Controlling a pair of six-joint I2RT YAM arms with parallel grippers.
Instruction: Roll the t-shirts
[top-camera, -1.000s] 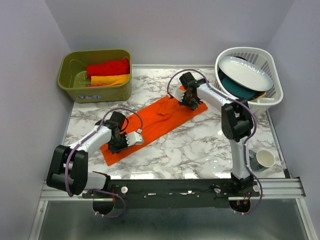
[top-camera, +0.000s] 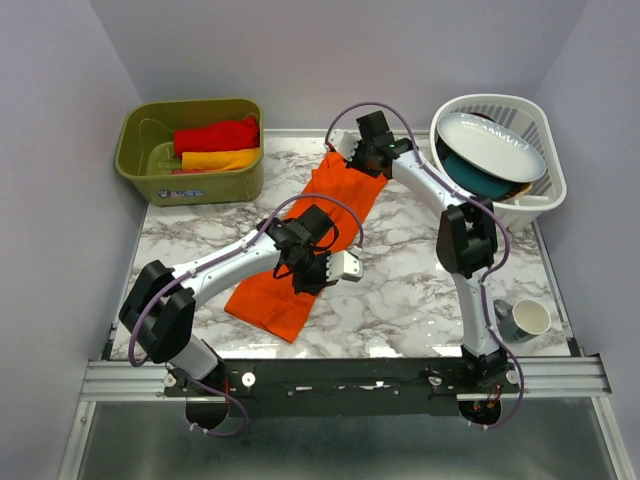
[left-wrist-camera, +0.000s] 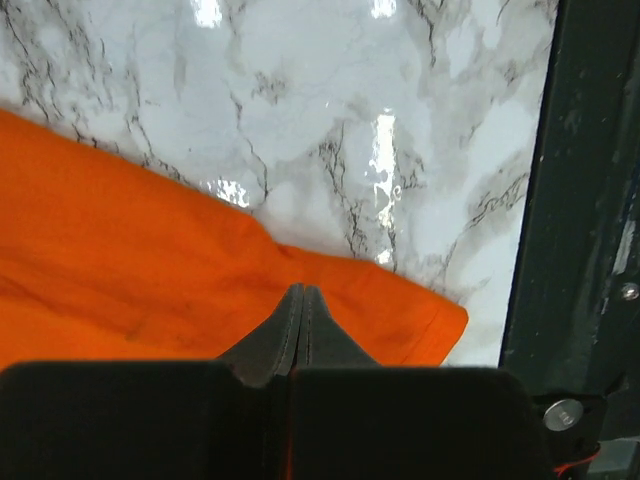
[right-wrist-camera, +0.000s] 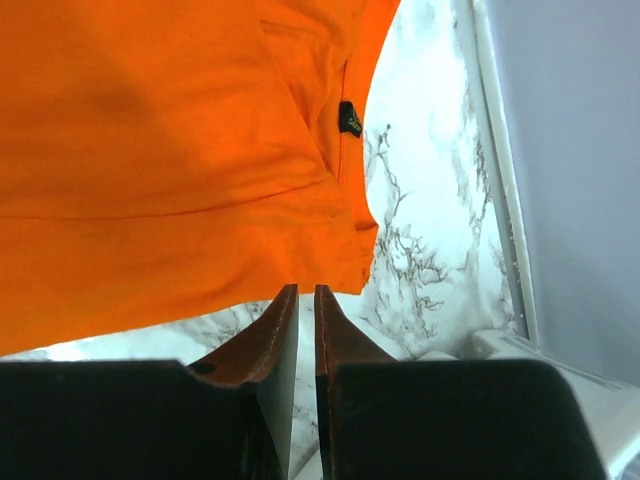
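Observation:
An orange t-shirt (top-camera: 268, 306) lies flat in a long folded strip, slanting across the marble from near left to far right. Over its nearer half, my left gripper is shut, its tips above the cloth and no fabric showing between them. My right gripper is at the far end, beside the edge of the t-shirt (right-wrist-camera: 170, 265). Its fingers stand a narrow gap apart; whether cloth is pinched at their tips is unclear. A small dark tag (right-wrist-camera: 349, 119) shows on the shirt. The arms cover parts of the strip.
An olive bin (top-camera: 190, 191) at back left holds red and yellow rolled cloth. The white basket (top-camera: 550, 190) with dishes stands at back right, near the right arm. A mug (top-camera: 530, 318) is at front right. Marble (top-camera: 400, 290) is bare right of the shirt.
My left gripper has moved right across the shirt. The strip has swung: its near end shifted right and its far end left. My right gripper has moved back and slightly left.

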